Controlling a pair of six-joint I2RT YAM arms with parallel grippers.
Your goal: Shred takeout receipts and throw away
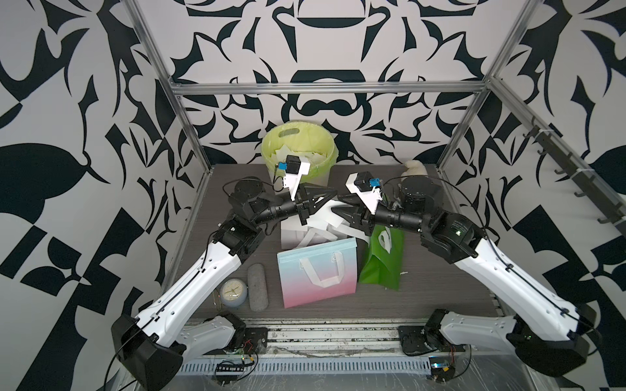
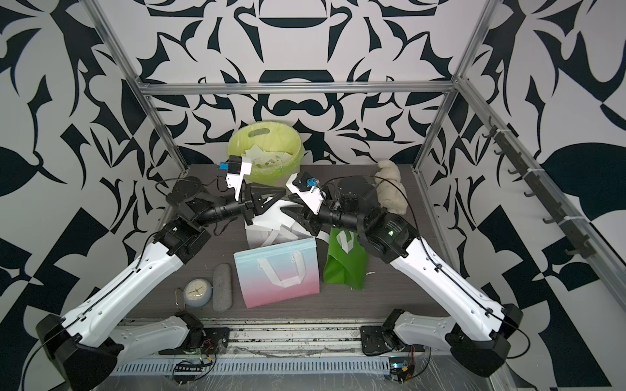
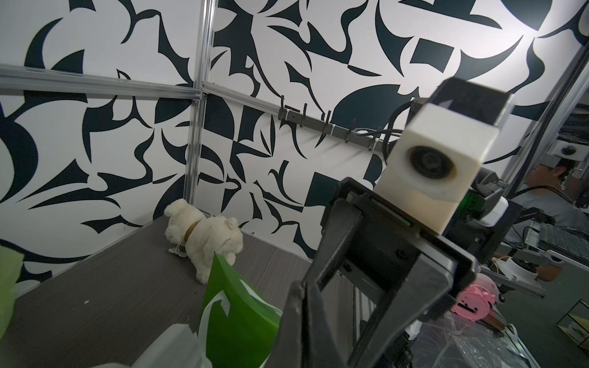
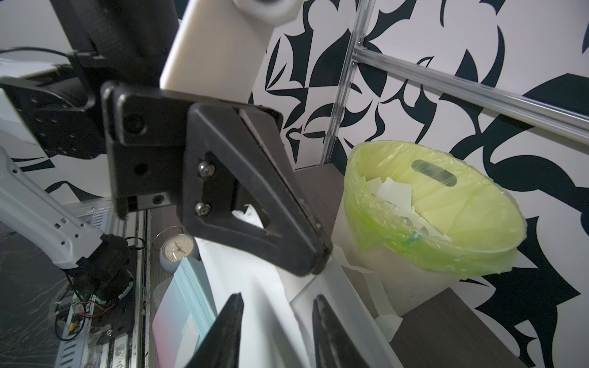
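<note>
A white paper sheet (image 1: 318,213) hangs below my left gripper (image 1: 335,193), whose fingers look shut on it. In the left wrist view the left fingers (image 3: 302,325) meet at their tips. Facing it closely from the right, my right gripper (image 1: 335,203) is part open; its two fingers (image 4: 222,334) stand apart in the right wrist view. The white sheet (image 4: 260,294) shows beyond that gap, with a scrap seen through the left finger's opening. Behind them stands the bin with a yellow-green liner (image 1: 300,137), holding torn white paper (image 4: 397,195).
A white bag (image 1: 292,236) lies beneath the grippers, with a blue-pink bag (image 1: 317,273) in front and a green bag (image 1: 383,260) to the right. A clock (image 1: 232,292), grey case (image 1: 257,286) and plush toy (image 2: 390,185) stand around. The front right corner of the table is clear.
</note>
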